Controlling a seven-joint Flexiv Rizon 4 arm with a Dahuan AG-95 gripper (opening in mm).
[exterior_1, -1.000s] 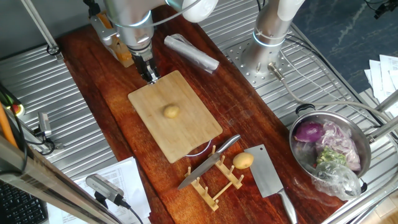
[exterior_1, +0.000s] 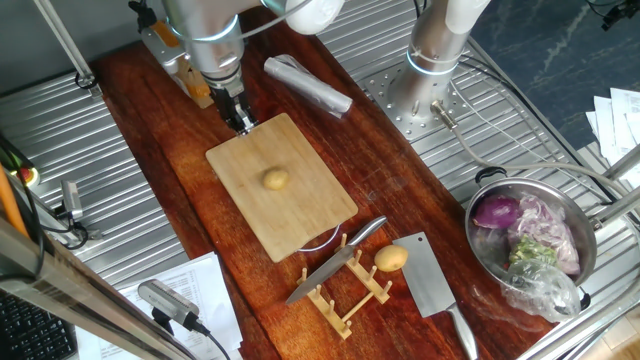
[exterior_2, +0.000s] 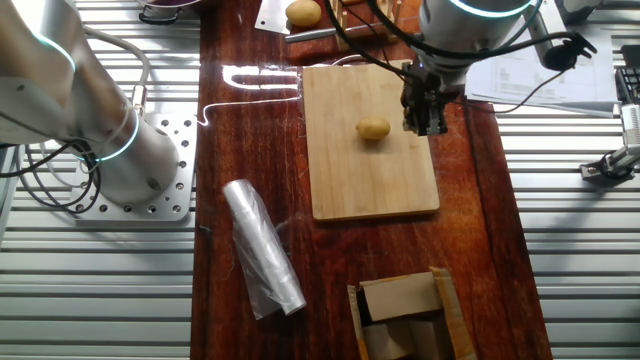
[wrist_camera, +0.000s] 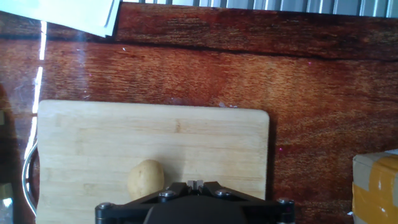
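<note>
My gripper hangs by the far-left edge of the wooden cutting board. In the wrist view, the fingertips of the gripper meet, and nothing shows between them. A potato rests near the middle of the board. Seen from the wrist, this potato is left of the fingertips, apart from them, its lower edge partly covered by the gripper. From the other side, the gripper appears to the right of the potato.
Beyond the board's handle end are a knife on a wooden rack, a second potato and a cleaver. A pot holds an onion and bagged food. A plastic roll and a cardboard box flank bare tabletop.
The arm above the gripper has shifted very slightly to the left in exterior view 1. The board, potatoes and knives have stayed where they were.
</note>
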